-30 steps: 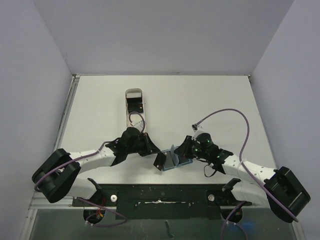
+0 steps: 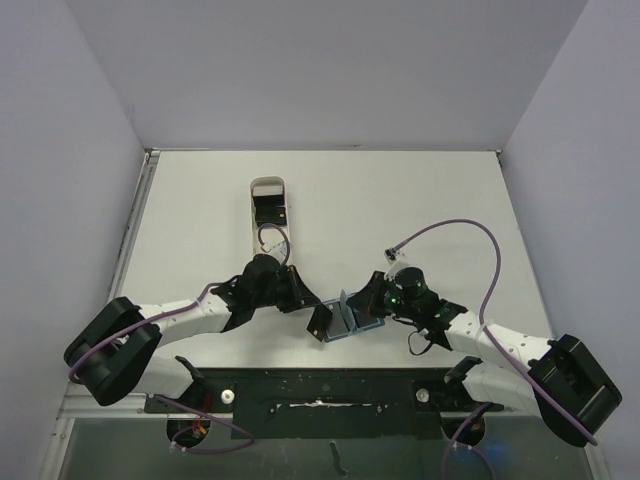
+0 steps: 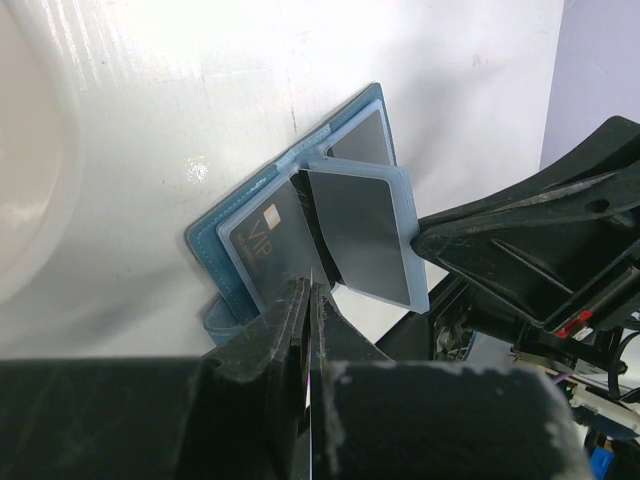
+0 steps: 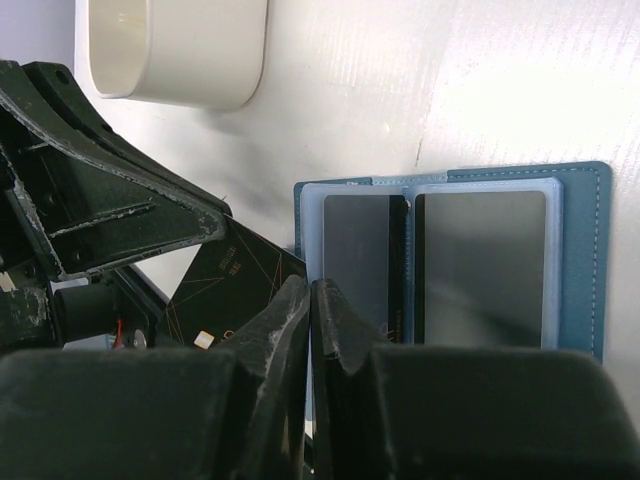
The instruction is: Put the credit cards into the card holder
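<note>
The blue card holder (image 2: 338,332) (image 3: 225,260) (image 4: 583,260) lies open at the front middle of the table. One of its clear sleeve pages (image 3: 360,235) stands raised, its edge pinched in my shut right gripper (image 2: 352,303). My left gripper (image 2: 317,301) is shut on a black card (image 2: 319,322) (image 4: 230,285) with thin gold lines, which hangs tilted beside the raised page. In the left wrist view this card shows edge-on between the fingers. A card marked VIP (image 3: 268,240) lies on the holder's left side.
A white tray (image 2: 255,240) with black cards (image 2: 270,212) in it stands behind the left arm. The table (image 2: 400,190) is otherwise clear at the back and right. Both grippers are close together over the holder.
The right gripper has shifted very slightly, if at all. Left arm, black card and card holder stay where they were.
</note>
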